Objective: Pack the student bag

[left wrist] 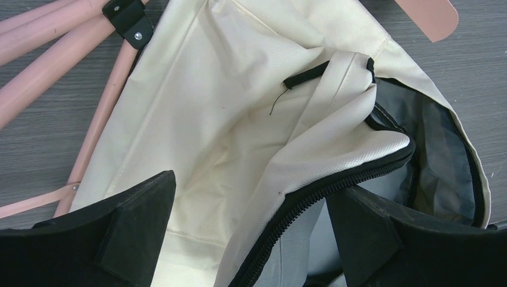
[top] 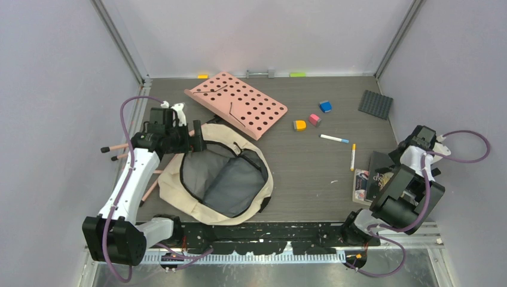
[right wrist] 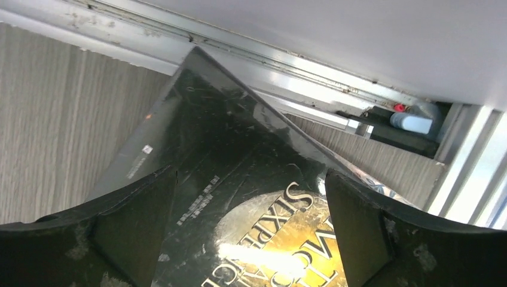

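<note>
The beige student bag point(top: 169, 186) lies with its grey inside showing. My left gripper point(top: 196, 136) is open at its upper left edge. In the left wrist view, a zippered flap of the bag point(left wrist: 326, 161) rises between the spread fingers, which are not closed on it. A black book point(top: 379, 162) lies at the right, partly beneath my right arm, beside a second book point(top: 360, 184) with a pictured cover. My right gripper is open over the black book's gold-lettered cover point(right wrist: 209, 149), nothing held between its fingers.
A pink perforated board point(top: 239, 101) leans behind the bag, with pink legs point(top: 149, 191) to its left. Blue point(top: 325, 106), pink point(top: 314, 119) and yellow blocks point(top: 299, 125), two markers point(top: 333, 138) and a dark ridged pad point(top: 376, 104) lie right of centre. The right wall stands close to my right arm.
</note>
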